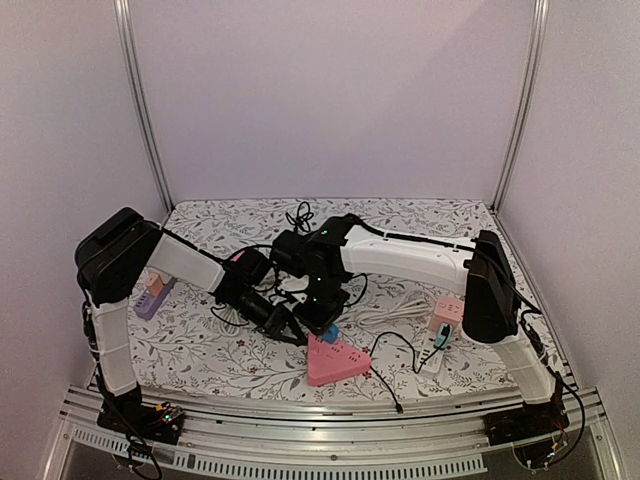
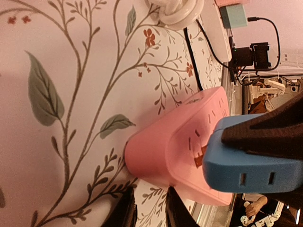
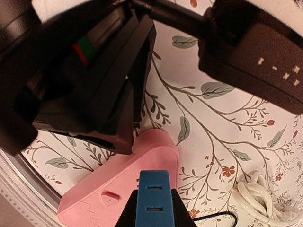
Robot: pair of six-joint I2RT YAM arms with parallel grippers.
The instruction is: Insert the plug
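Observation:
A pink wedge-shaped socket strip lies on the floral mat near the front edge. Just over its socket face, my right gripper is shut on a blue plug; in the left wrist view metal prongs show between the plug and the sockets, so it is not seated flush. My left gripper is beside the strip's rounded end. Its dark fingertips stand a little apart at the bottom of the left wrist view; whether anything is between them is hidden.
Coiled white cable and black cords lie right of the strip. A pink block with a teal item sits farther right. A purple strip lies at far left. The mat's front edge is close below.

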